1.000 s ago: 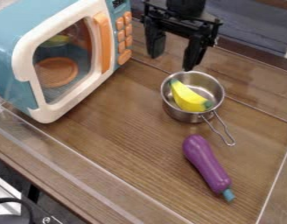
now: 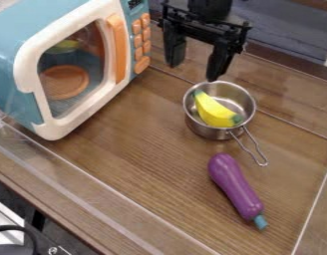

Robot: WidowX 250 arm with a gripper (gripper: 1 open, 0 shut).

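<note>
My black gripper (image 2: 197, 57) hangs at the top of the view, its two fingers spread open with nothing between them, above and behind a steel pot (image 2: 241, 101) with a long handle. A yellow banana (image 2: 211, 110) lies inside the pot. A purple eggplant (image 2: 233, 186) with a teal tip lies on the wooden counter (image 2: 140, 169) in front of the pot. A blue and white toy microwave (image 2: 20, 58) with orange buttons stands at the left; behind its window an orange dish (image 2: 65, 82) and something yellow-green show.
The middle and front of the counter between microwave and eggplant is clear. A clear strip runs along the front left edge, with a white object and a black cable at the bottom left corner. A grey wall closes off the back right.
</note>
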